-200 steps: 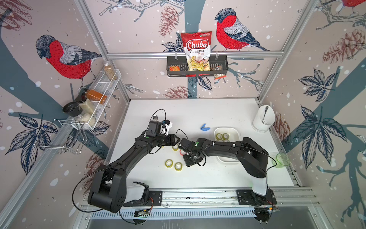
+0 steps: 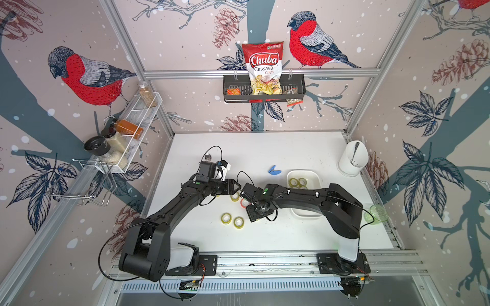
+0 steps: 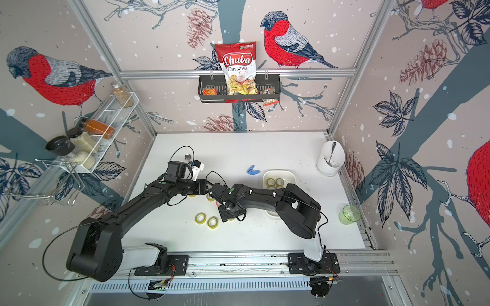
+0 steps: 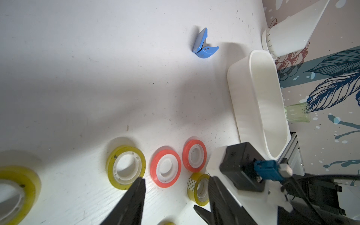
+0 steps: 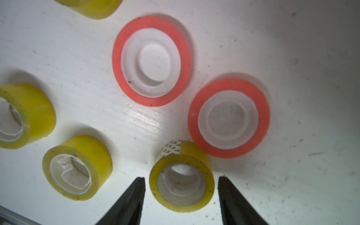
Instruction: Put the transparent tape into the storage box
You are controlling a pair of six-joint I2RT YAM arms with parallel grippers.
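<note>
Yellow transparent tape rolls (image 2: 226, 218) and red-rimmed rolls (image 4: 165, 168) lie on the table. My right gripper is open low over a yellow roll (image 5: 197, 157), its fingertips either side of it, apart from it. My left gripper is open above the rolls, nothing between its fingers. The white storage box (image 2: 315, 210) stands to the right, partly behind my right arm; yellow rolls (image 2: 293, 181) show inside it in the top views.
A blue object (image 2: 273, 169) lies behind the rolls. A white holder (image 2: 351, 160) stands at the back right, a green glass (image 3: 350, 214) at the right edge. A wire rack (image 2: 122, 153) hangs on the left wall. The back of the table is mostly clear.
My right arm has shifted very slightly over the last second, staying low at the rolls. The left arm is almost still.
</note>
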